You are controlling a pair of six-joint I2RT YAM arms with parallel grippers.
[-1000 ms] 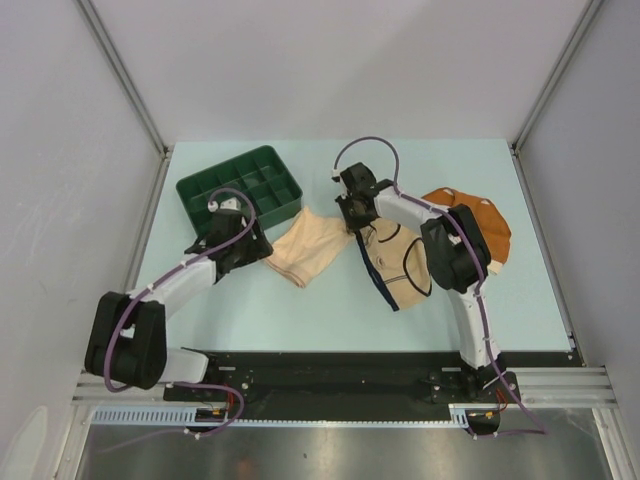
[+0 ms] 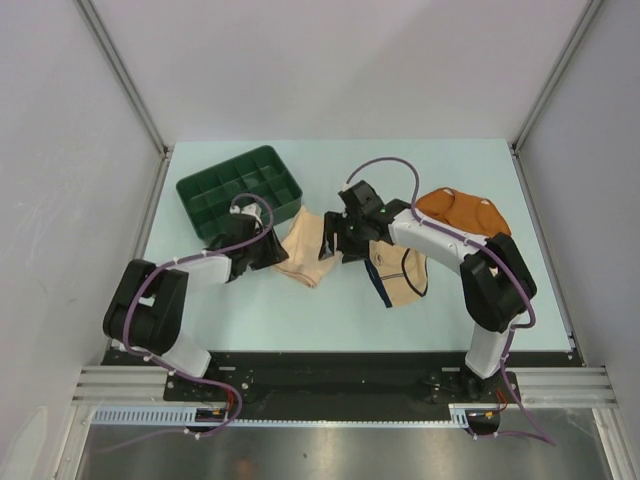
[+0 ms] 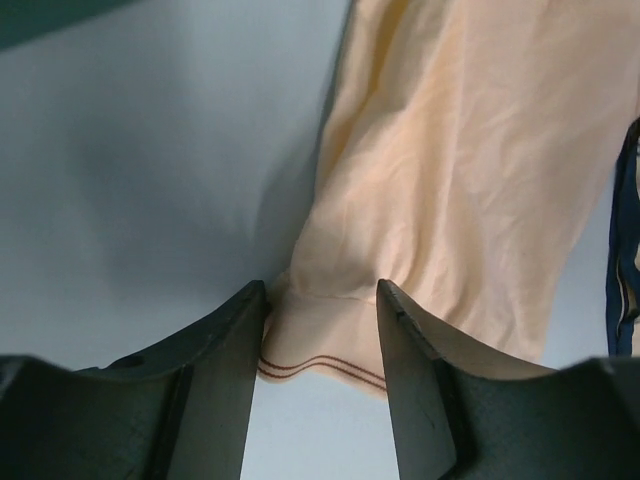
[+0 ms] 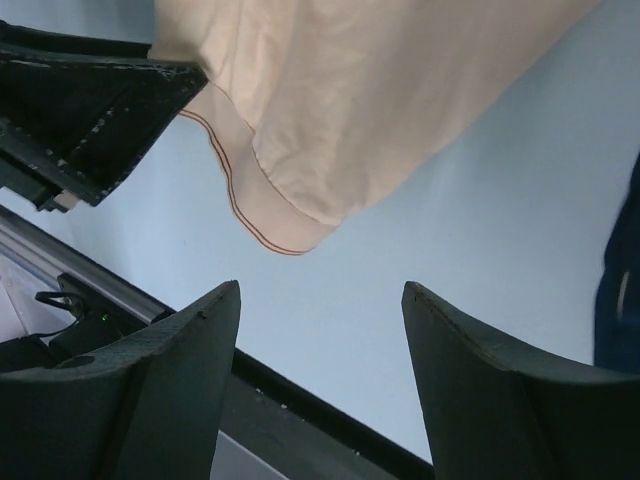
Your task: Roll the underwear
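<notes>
A peach underwear point(image 2: 310, 240) lies bunched in the middle of the table, its near hem folded. In the left wrist view my left gripper straddles the garment's near-left corner point(image 3: 315, 340), fingers part open, with fabric between them. In the top view it sits at the garment's left edge. My right gripper hovers open at the garment's right side, nothing between its fingers; in the right wrist view the folded hem point(image 4: 275, 215) is just beyond it.
A green divided box point(image 2: 240, 170) sits at the back left. More underwear, beige with dark bands point(image 2: 400, 285) and rust-brown point(image 2: 460, 212), lies at the right. The front of the table is clear.
My left gripper has moved right onto the garment's edge. My right gripper has shifted left and toward the front, over the peach garment. The garment has shifted slightly right.
</notes>
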